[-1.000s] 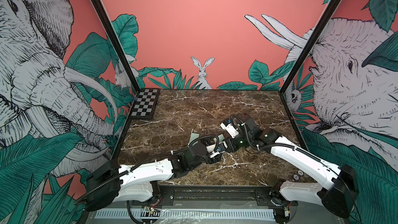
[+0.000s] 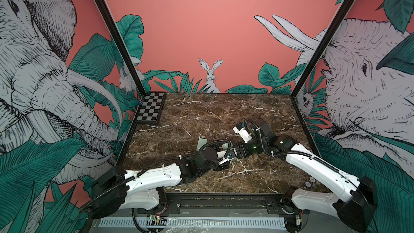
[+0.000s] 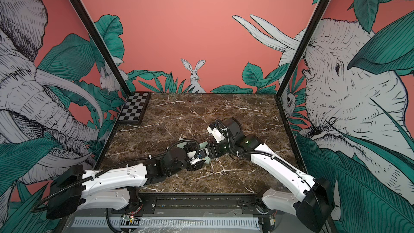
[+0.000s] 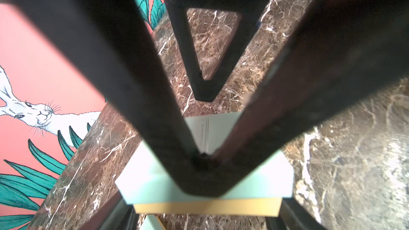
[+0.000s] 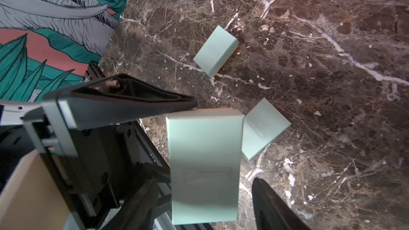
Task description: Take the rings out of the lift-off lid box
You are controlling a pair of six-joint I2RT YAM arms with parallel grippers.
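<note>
A pale mint box (image 5: 204, 166) with a tan lower edge is held up where my grippers meet at mid-table. My left gripper (image 2: 226, 155) has its dark fingers on the box in the left wrist view; whether they grip it is unclear. My right gripper has blurred fingers either side of the box, with a visible gap on its right side. On the table beyond lie a smaller mint box (image 5: 215, 50) and a flat mint piece (image 5: 265, 127). No rings are visible.
A checkered board (image 2: 148, 107) sits at the back left. Small round objects (image 2: 309, 182) lie at the front right edge. The back and right of the marble table (image 2: 228, 107) are mostly clear.
My right arm has shifted slightly to the right. My left arm has moved very little.
</note>
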